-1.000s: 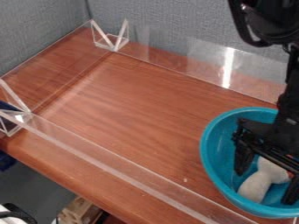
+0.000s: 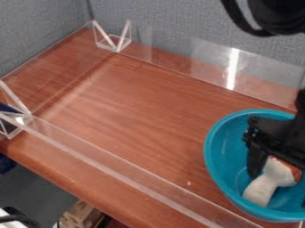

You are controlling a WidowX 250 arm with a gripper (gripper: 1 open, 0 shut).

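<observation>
A teal bowl [image 2: 219, 157] sits at the right of the wooden table. In it lies a white mushroom-shaped object with an orange-red cap [image 2: 265, 183]. The black gripper [image 2: 272, 151] is over the bowl's right part, open, its near part close above the object and covering some of the cap; the right side is cut off by the frame edge.
Clear plastic walls [image 2: 177, 60] with white corner brackets edge the table [image 2: 125, 116]. The middle and left of the table are bare. A grey panel stands behind; wooden and dark items lie below the front edge at lower left.
The gripper has shifted a little, uncovering more of the cap. The bowl and the object look nearly unchanged.
</observation>
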